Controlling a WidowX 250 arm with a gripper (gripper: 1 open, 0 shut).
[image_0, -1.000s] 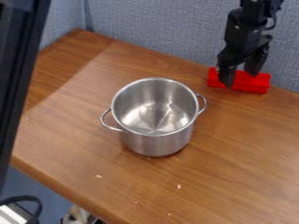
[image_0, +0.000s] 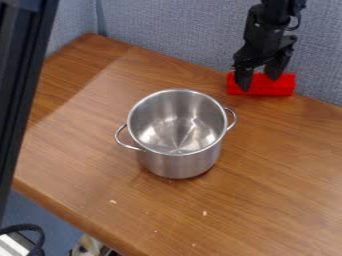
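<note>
At the back right of the wooden table, a red block (image_0: 275, 88) lies along the grey wall. My black gripper (image_0: 259, 74) reaches down from the top of the view onto it, open, its fingertips over or at the block's left part; whether they touch it cannot be told.
A steel pot (image_0: 178, 154) with two side handles stands in the middle of the table (image_0: 94, 110). The table's left and right parts are otherwise clear. A dark vertical frame runs along the left edge of the view.
My gripper has moved to the left, and the red block has shifted left along the wall with it. The pot has not moved.
</note>
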